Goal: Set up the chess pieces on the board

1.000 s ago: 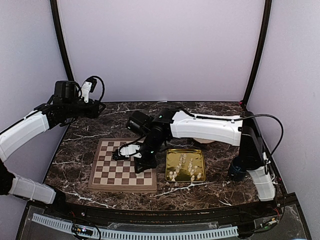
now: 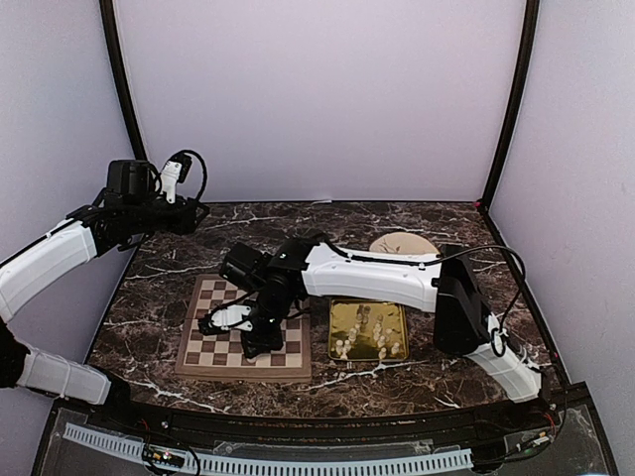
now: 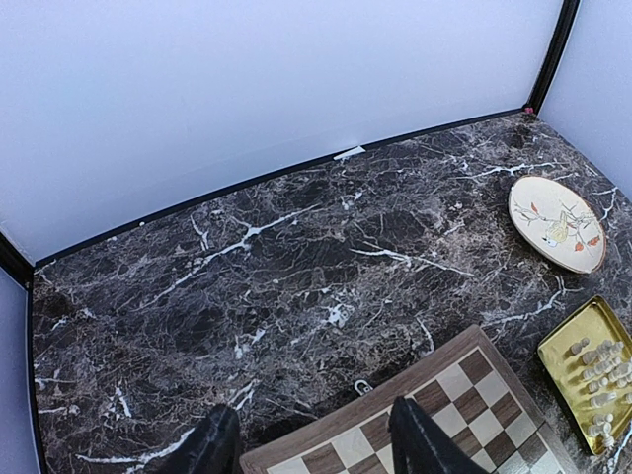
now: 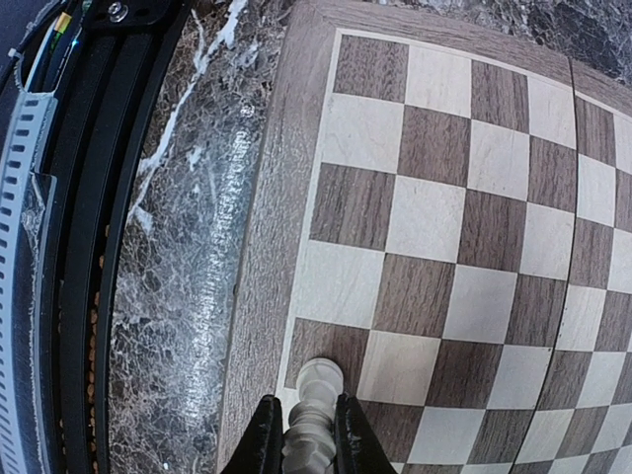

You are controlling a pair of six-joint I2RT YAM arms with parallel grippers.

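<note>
The chessboard [image 2: 198, 374] lies on the dark marble table, and the right arm covers part of it in the top view. In the right wrist view, a pale chess piece [image 4: 318, 380] is held between the fingers of my right gripper, over squares near the board's edge. Whether its base touches the board I cannot tell. A gold tray [image 2: 342, 316] right of the board carries several pale pieces. My left gripper hangs at the table's left with its fingers apart and nothing between them; the board [image 3: 449, 359] shows beyond it.
A round plate with a leaf pattern [image 3: 538, 197] lies behind the tray. A black rail with a slotted strip [image 4: 20, 257] runs along the front edge. The back left of the table [image 3: 227, 276] is bare.
My right arm has swung left, bringing its gripper farther over the board toward the front. The left arm shows no movement in the top view.
</note>
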